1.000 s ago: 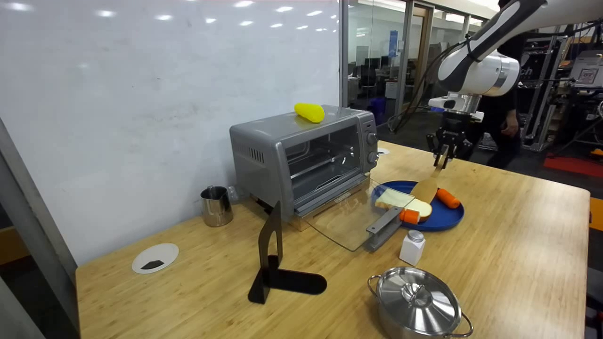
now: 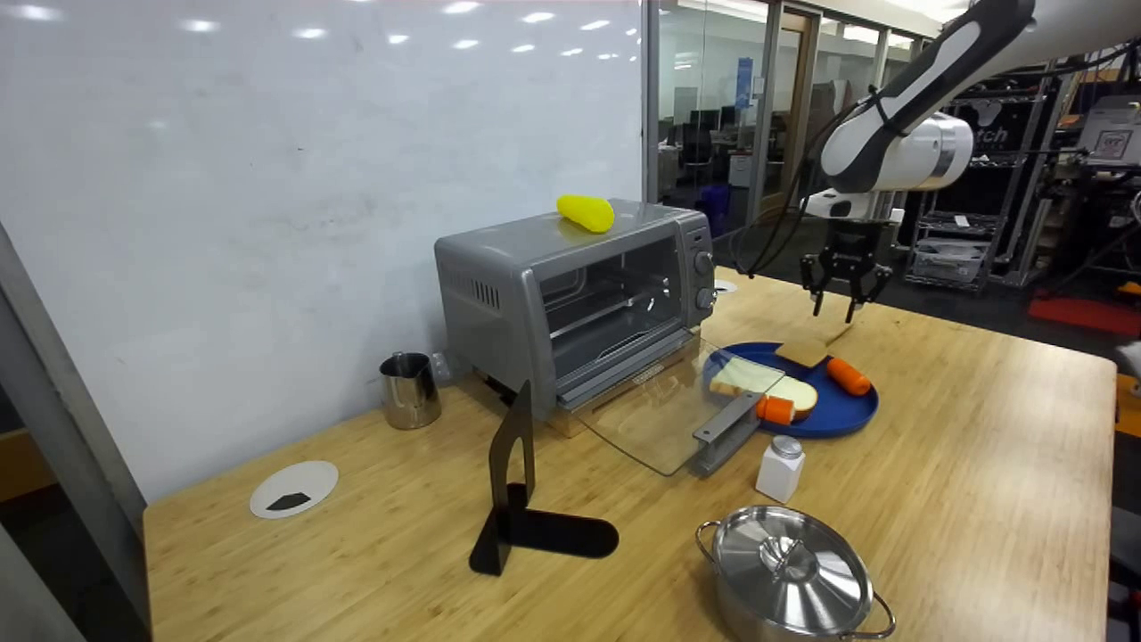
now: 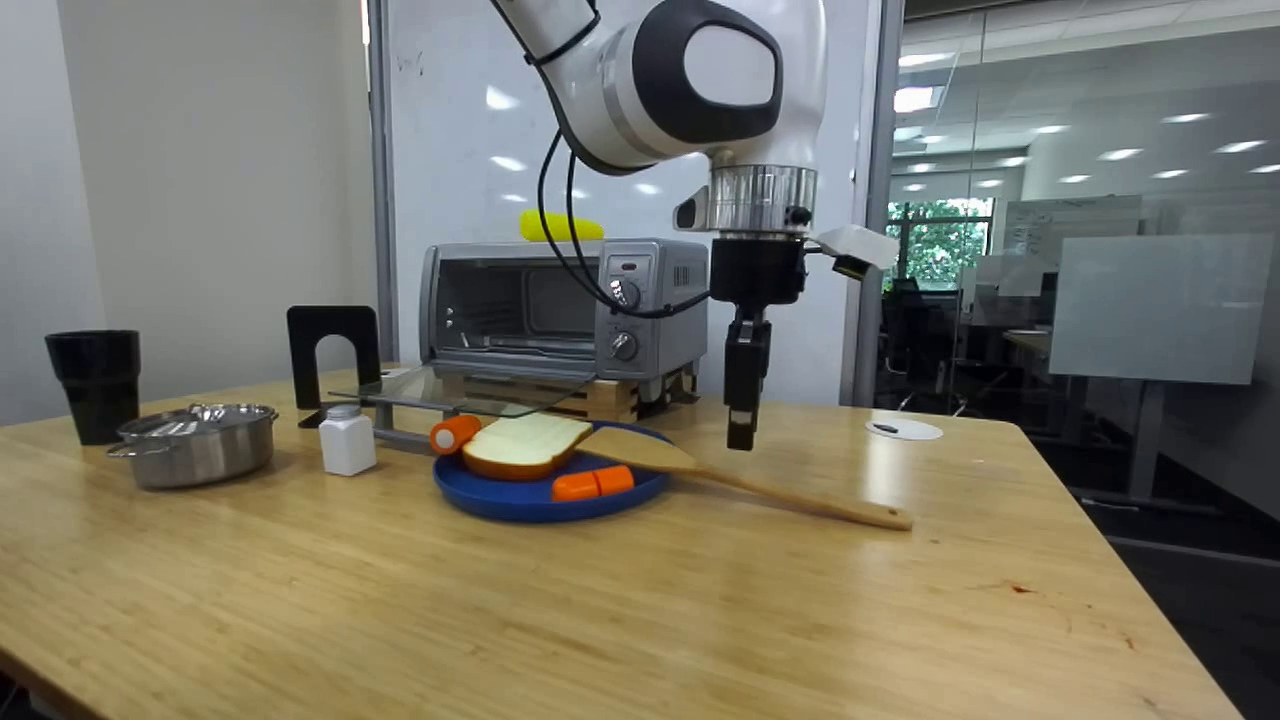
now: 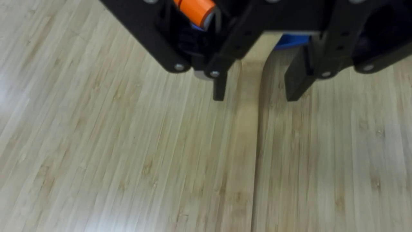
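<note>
The wooden spatula [image 3: 636, 451] rests its blade on the blue plate [image 3: 501, 509], and its handle slants down to the bare table on the right. Above the handle hangs my gripper [image 2: 834, 315], fingers apart and holding nothing. From the wrist, the handle [image 4: 244, 127] runs through the space beneath the gripper, clear of both fingers. A slice of bread [image 3: 523, 445] lies on the plate, beside the blade. One orange carrot piece [image 3: 593, 484] sits at the plate's near side, another [image 3: 453, 433] at its left.
A toaster oven [image 2: 492, 262] stands against the white wall, its glass door [image 2: 669, 412] lowered partly over the plate. The salt shaker [image 2: 781, 469], lidded pot [image 2: 792, 567] and black stand [image 2: 545, 530] are farther off. Right of the plate the table [image 3: 960, 600] is free.
A second ago my gripper was shut on the tilted spatula handle. Now the fingers have parted and the handle has dropped onto the table. The gripper sits slightly to the left of before.
</note>
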